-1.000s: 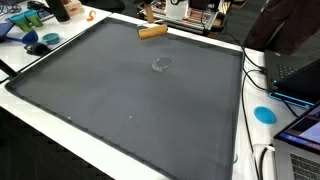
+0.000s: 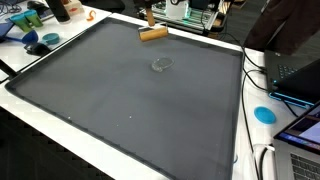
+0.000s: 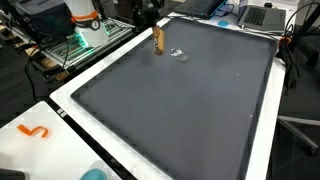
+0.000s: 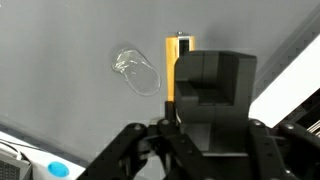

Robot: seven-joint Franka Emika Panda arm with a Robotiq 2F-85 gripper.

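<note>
A narrow orange-tan block [image 3: 158, 41] is at the far end of the dark mat, under my black gripper [image 3: 152, 23]. In exterior view 1 the block [image 2: 153, 34] lies near the mat's back edge. The wrist view has the block's dark-and-white end [image 4: 181, 47] showing beyond the gripper's black fingers [image 4: 216, 78], and its orange side along the left of them. My gripper is shut on the block, though the contact itself is hidden. Close by on the mat lies a clear round piece [image 4: 138, 72], apart from the block.
Most of the dark mat [image 2: 135, 95] is bare. Blue cups and tools [image 2: 30, 35] crowd the table at the left in exterior view 1. A blue disc [image 2: 265, 115] and a laptop [image 2: 297, 150] are on the right, outside the mat.
</note>
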